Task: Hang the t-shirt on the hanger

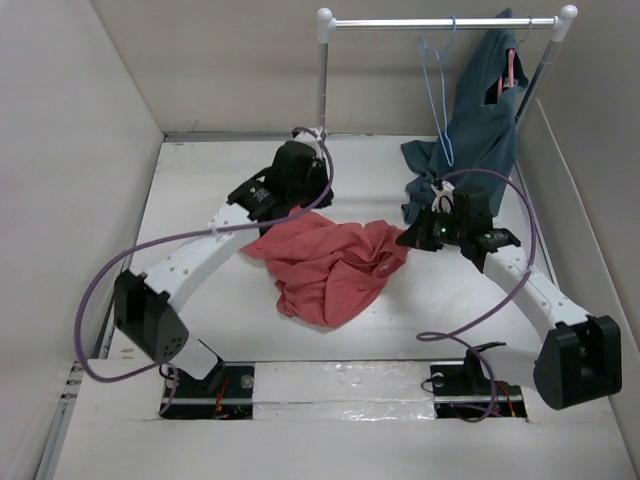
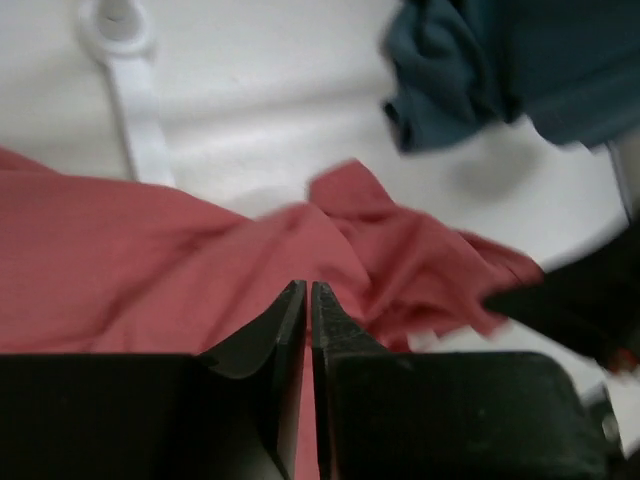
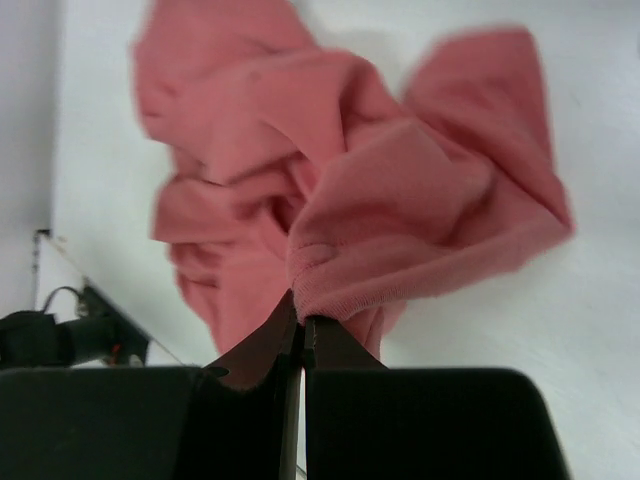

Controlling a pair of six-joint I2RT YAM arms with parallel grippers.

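Note:
The red t-shirt lies crumpled on the white floor. My right gripper is at the shirt's right end; in the right wrist view the gripper is shut with red fabric at its tips. My left gripper hangs over the upper-left of the shirt, its fingertips close together above the cloth; whether cloth is between them is unclear. A blue wire hanger hangs from the rail.
A dark teal garment on a hanger hangs at the back right, draping onto the floor. A rail post stands behind my left arm. The floor at front and left is clear.

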